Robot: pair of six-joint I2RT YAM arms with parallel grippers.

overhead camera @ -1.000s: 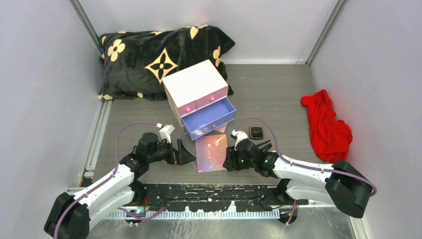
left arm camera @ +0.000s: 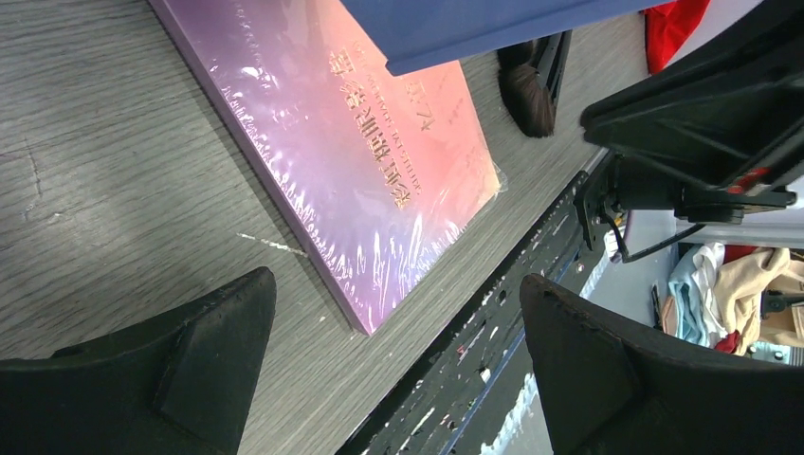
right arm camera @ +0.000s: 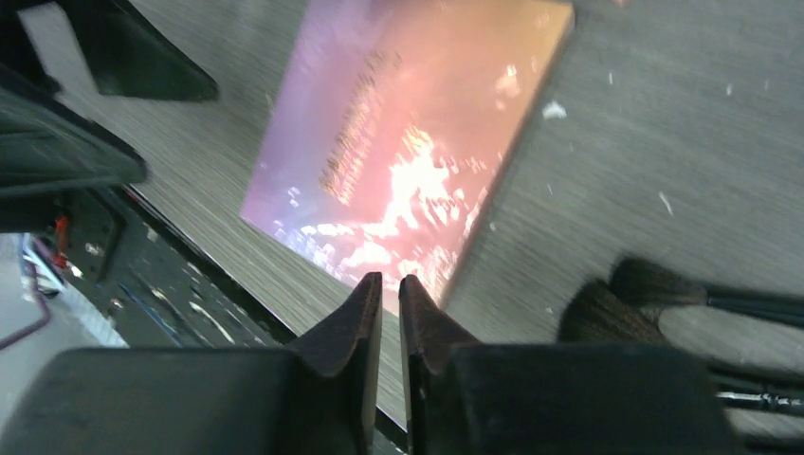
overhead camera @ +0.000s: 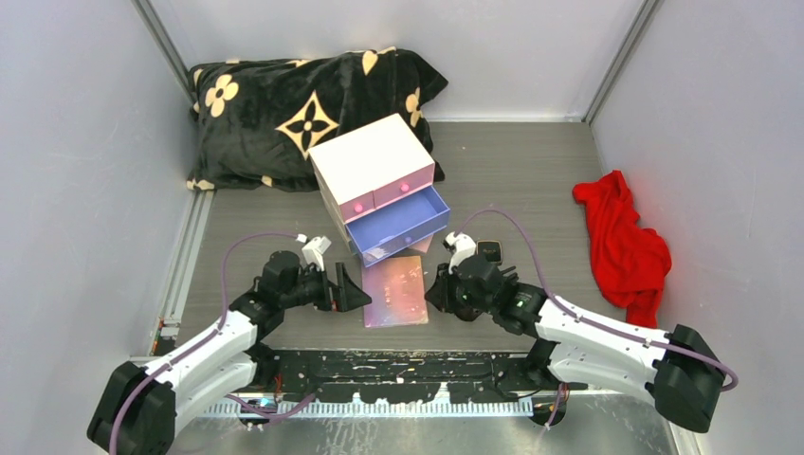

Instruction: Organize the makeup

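A pink-purple book-like palette (overhead camera: 394,289) in plastic wrap lies flat below the pulled-out blue drawer (overhead camera: 396,223) of the makeup cabinet (overhead camera: 370,156). My left gripper (overhead camera: 351,296) stands open beside the palette's left side, nothing between its fingers. My right gripper is above the palette's right side; its fingertips are close together with a narrow gap, nothing seen between them. Dark makeup brushes (right arm camera: 616,322) lie right of the palette, partly hidden by the right arm in the top view. A small black square compact (overhead camera: 489,250) lies behind that arm.
A black patterned cushion (overhead camera: 246,123) fills the back left. A red cloth (overhead camera: 621,246) lies along the right wall. The table (overhead camera: 512,161) is clear at the back right and to the left of the cabinet.
The palette has shifted left since a second ago. My right gripper has moved slightly up the table, its arm shifting right. The left arm is nearly still.
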